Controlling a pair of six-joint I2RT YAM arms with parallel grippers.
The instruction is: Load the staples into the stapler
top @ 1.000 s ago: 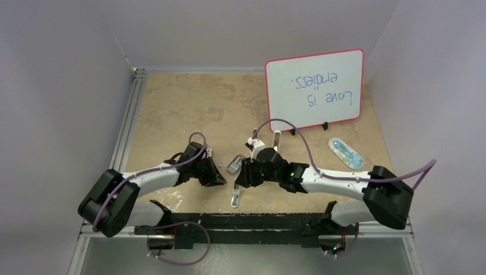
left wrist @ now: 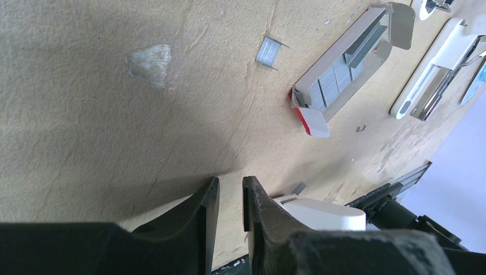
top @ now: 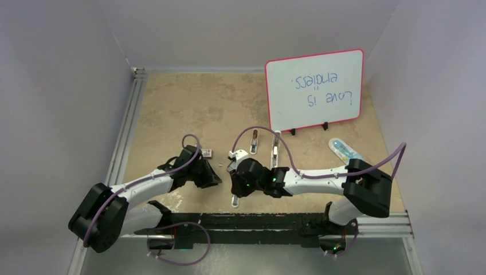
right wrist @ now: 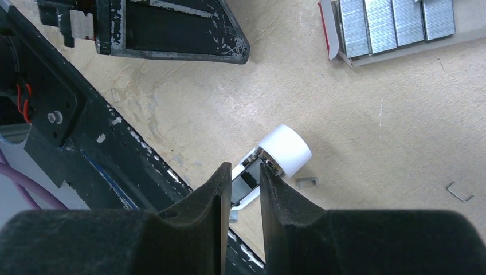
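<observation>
A white stapler lies near the table's front edge, partly hidden by the right arm. Its rounded white end shows beside my right gripper, whose fingers stand apart with part of the stapler visible between them; I cannot tell whether they touch it. My left gripper hangs over the table to the left, partly open and empty. An open box of staples holds several grey strips. Outside it lies a short staple strip. A small grey staple piece rests beside the stapler's end.
Farther back are another white stapler, a smaller red-and-white one and a blue-white packet. A whiteboard stands at the back right. Loose staples lie on the table; its back left is clear.
My right gripper has moved left and slightly toward the front edge, covering more of the staple box and stapler. The left arm has shifted slightly left.
</observation>
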